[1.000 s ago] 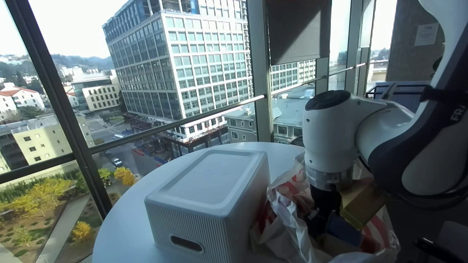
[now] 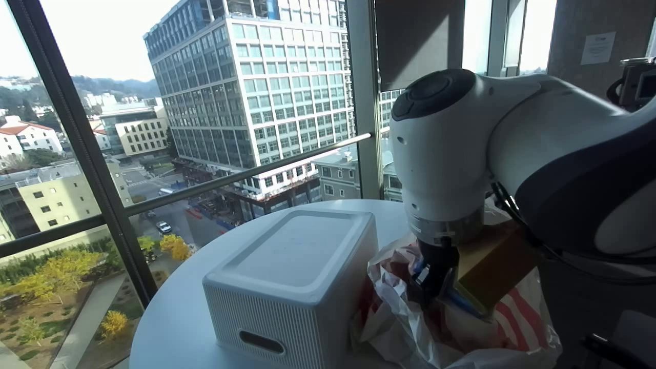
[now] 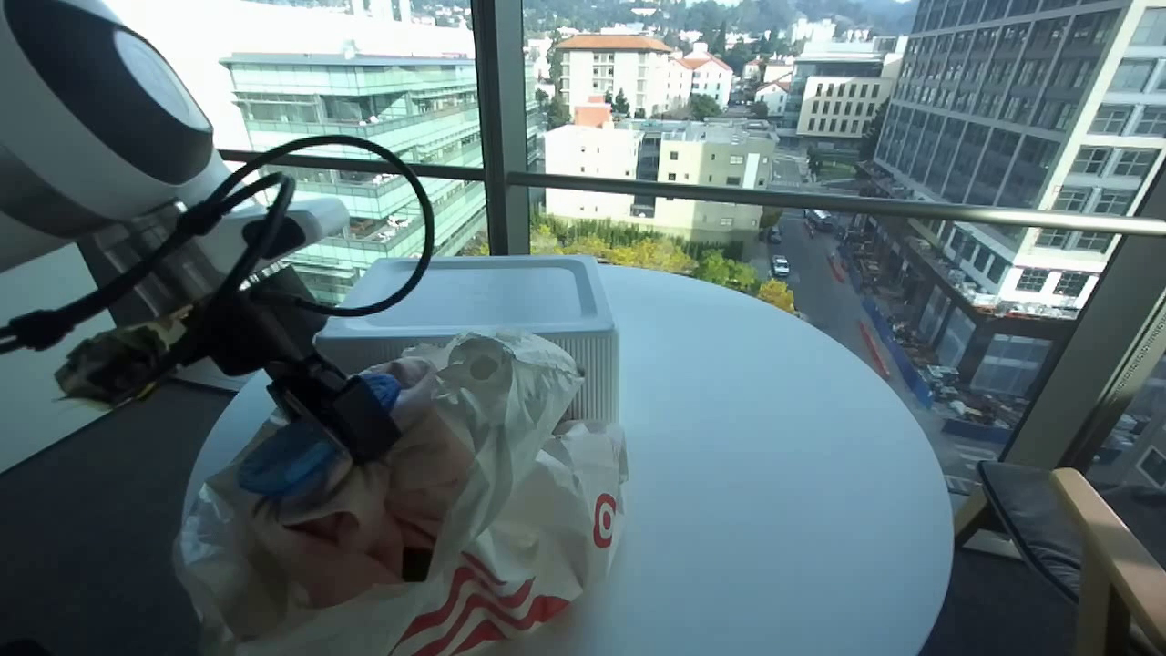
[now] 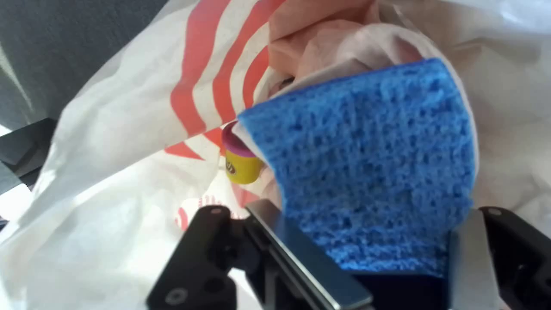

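A blue textured piece of cloth or sponge (image 4: 372, 150) fills the space between the fingers in the wrist view. My gripper is shut on it, a finger at each side. In exterior view 2 the gripper (image 3: 366, 426) is tilted over the mouth of a crumpled white plastic bag (image 3: 492, 426) with red stripes, and blue material shows on both sides of the fingers. Pale pink cloth (image 4: 320, 46) lies in the bag behind the blue piece. Exterior view 1 has the gripper (image 2: 433, 277) dark against the bag (image 2: 393, 313).
A white ribbed box (image 2: 289, 252) stands beside the bag on the round white table (image 3: 765, 470). A small yellow tub (image 4: 242, 168) with a purple lid shows by the bag's striped plastic. The table's right side is clear in exterior view 2. Windows (image 2: 363, 92) border the table.
In exterior view 1 the arm has risen and shifted left. The gripper sits higher over the bag, and the bag's top has changed shape around it.
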